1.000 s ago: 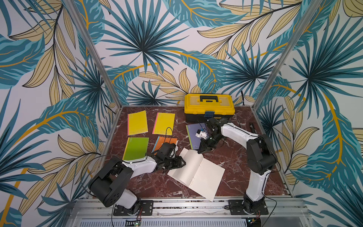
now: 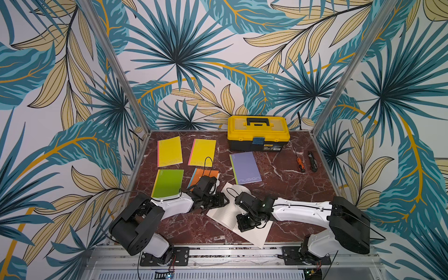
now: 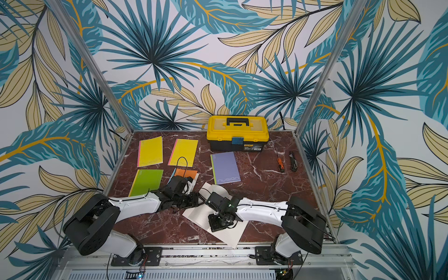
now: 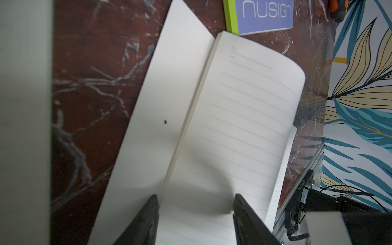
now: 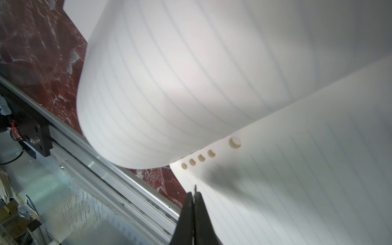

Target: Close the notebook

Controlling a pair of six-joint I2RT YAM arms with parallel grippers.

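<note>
The notebook lies open near the front of the table, its lined pages bulging on the left side. In the left wrist view, a bare cover strip runs along the page block. My left gripper is open, its two tips apart over the left-hand pages. My right gripper is shut with nothing between its fingers. It sits above the flat right-hand page, beside the curled pages, which lie outside its fingers. From above, the right arm hides part of the notebook.
A purple notebook lies just behind. An orange notebook is partly under the left arm; green and yellow ones are at the left. A toolbox and screwdriver stand farther back.
At the far edge of the open notebook, my right gripper closed its fingers without catching any of the pages. My right gripper has come forward from beside the purple notebook to over the open notebook's front half. The left arm has stayed put.
</note>
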